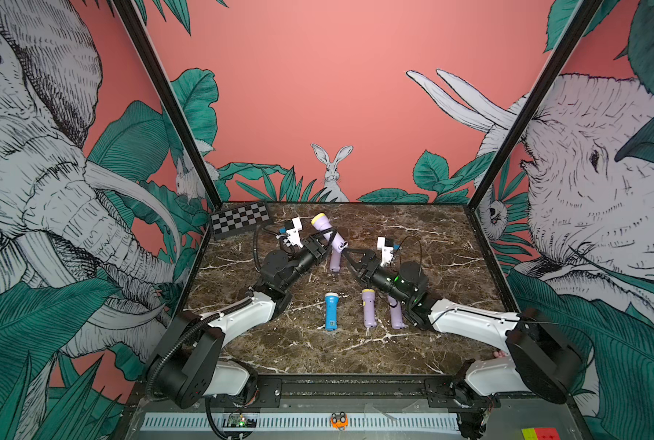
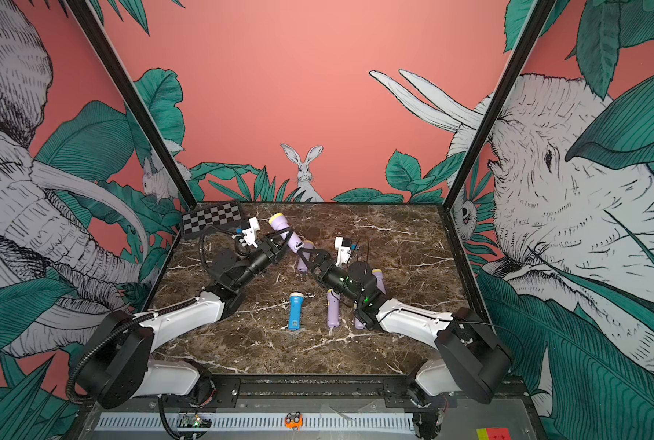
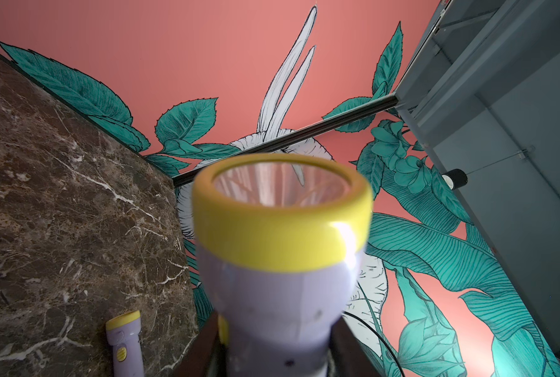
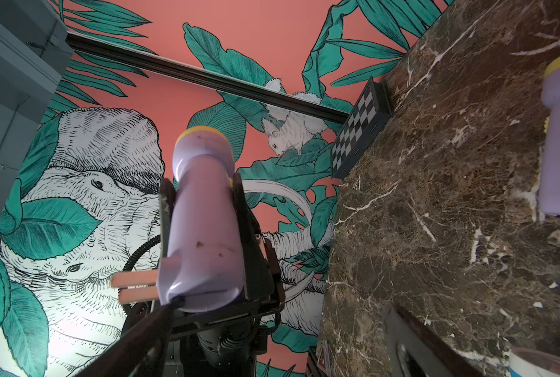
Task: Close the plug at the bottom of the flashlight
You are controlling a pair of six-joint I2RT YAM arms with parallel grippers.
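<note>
My left gripper (image 1: pixel 331 240) is shut on the body of a lilac flashlight (image 1: pixel 321 222), held tilted above the table. In the left wrist view the yellow-rimmed head of that flashlight (image 3: pixel 280 251) faces the camera. The right wrist view shows the flashlight (image 4: pixel 204 220) from its base side. Two copper-coloured bars (image 4: pixel 135 286) stick out to the left beside the base; these are the prongs of the flashlight's plug. My right gripper (image 1: pixel 349 259) is open close to the base, its blurred fingers (image 4: pixel 411 345) wide apart with nothing gripped.
On the table, another lilac flashlight (image 1: pixel 335 262) lies below the held one. Nearer the front are a blue flashlight (image 1: pixel 331 311) and three more lilac ones. A checkered block (image 1: pixel 240 219) sits at the back left; the back right is bare.
</note>
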